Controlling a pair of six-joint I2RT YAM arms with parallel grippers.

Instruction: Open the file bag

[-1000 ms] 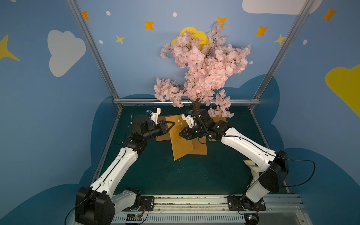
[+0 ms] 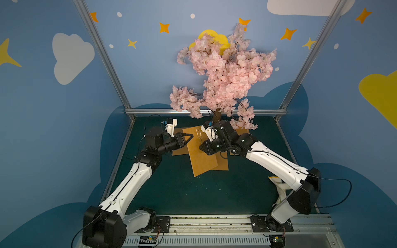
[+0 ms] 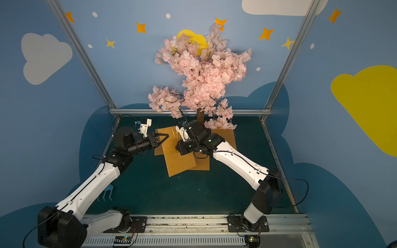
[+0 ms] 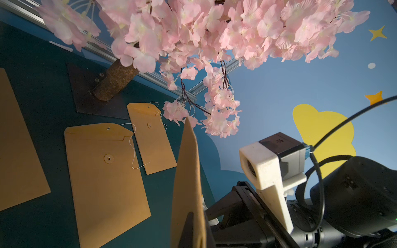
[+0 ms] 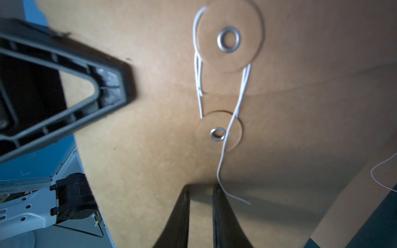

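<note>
A kraft file bag (image 2: 199, 163) is held up above the table, seen edge-on in the left wrist view. My left gripper (image 3: 164, 137) is shut on its edge. In the right wrist view the bag's upper button (image 5: 208, 45) and lower button (image 5: 202, 134) have white string (image 5: 222, 165) looped round them, with a loose tail hanging over the lower one. My right gripper is just below the lower button, its fingers part open beside the string's tail; whether the string lies between them I cannot tell clearly.
More kraft bags (image 4: 105, 186) lie on the green table (image 2: 157, 194), with a blossom tree (image 2: 223, 70) on a dark base (image 4: 76, 99) behind them. The front of the table is mostly clear.
My right arm has shifted slightly to the right, and the bag's lower part appears swung a little rightward. The left arm looks unchanged.
</note>
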